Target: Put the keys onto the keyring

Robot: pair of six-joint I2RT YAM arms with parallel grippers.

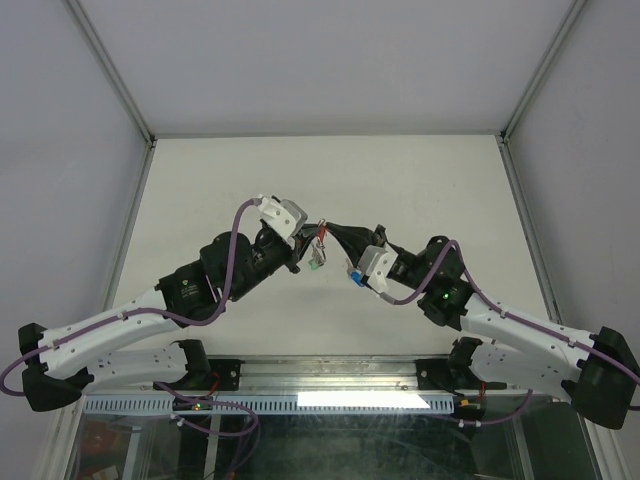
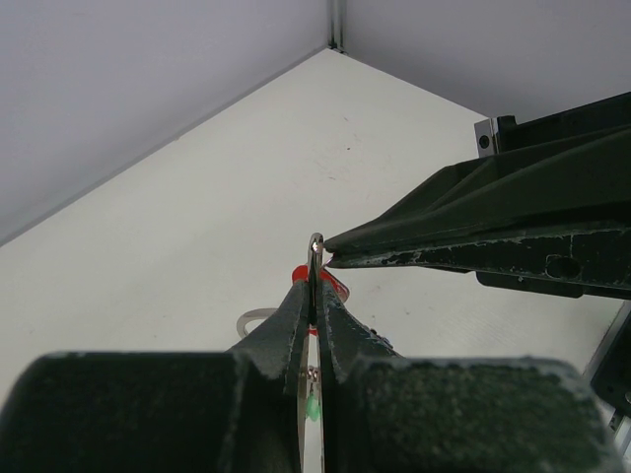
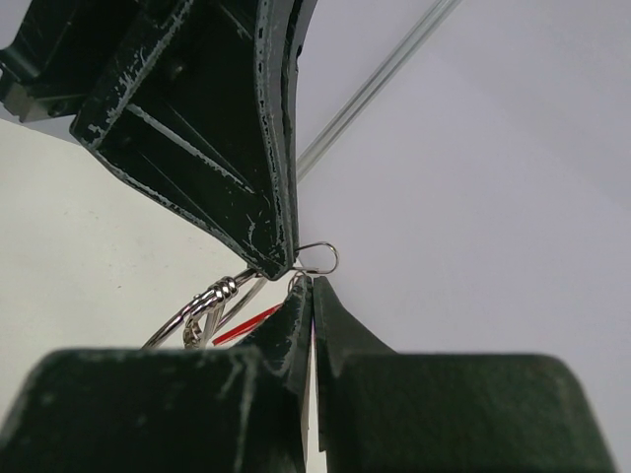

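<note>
Above the middle of the table the two gripper tips nearly meet. My left gripper is shut on a thin wire keyring [image 2: 315, 246], whose rounded end pokes out past the fingertips. In the right wrist view the wire's hooked end [image 3: 330, 258] shows beyond the left fingertip, and its coiled clasp [image 3: 215, 301] hangs on the near side. A red key [image 2: 337, 282] is just behind the wire; a silver piece and a teal piece [image 2: 313, 404] hang below. My right gripper is shut right beside the keyring; whether anything thin lies between its fingers is unclear.
The white table [image 1: 210, 180] is bare around the grippers. Grey walls [image 1: 320, 60] close it in at the back and sides. A metal rail [image 1: 320, 370] runs along the front edge.
</note>
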